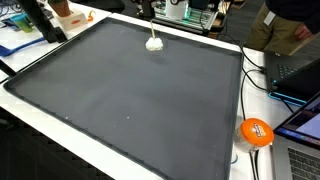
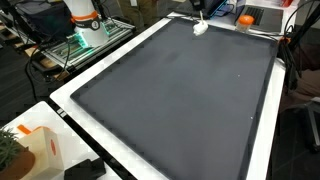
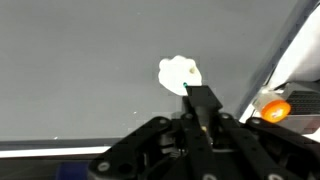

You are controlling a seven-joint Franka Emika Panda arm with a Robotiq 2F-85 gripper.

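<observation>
A small white puffy head (image 1: 154, 45) sits at the lower end of a thin light stick (image 1: 152, 29), close to the far edge of the dark board. My gripper is shut on that stick; its upper part is hidden between the dark fingers. From the wrist the white head (image 3: 179, 73) appears just beyond the fingertips, with a tiny green spot at its near edge. In the second exterior view the white head (image 2: 200, 28) also hangs below the gripper near the board's edge. Whether it touches the surface I cannot tell.
The dark grey board (image 1: 120, 85) is mostly bare, framed by a white table edge. A jar with an orange lid (image 1: 254, 133) stands beside it, near a laptop (image 1: 297, 155). Cables run along that side. Clutter fills the far left corner.
</observation>
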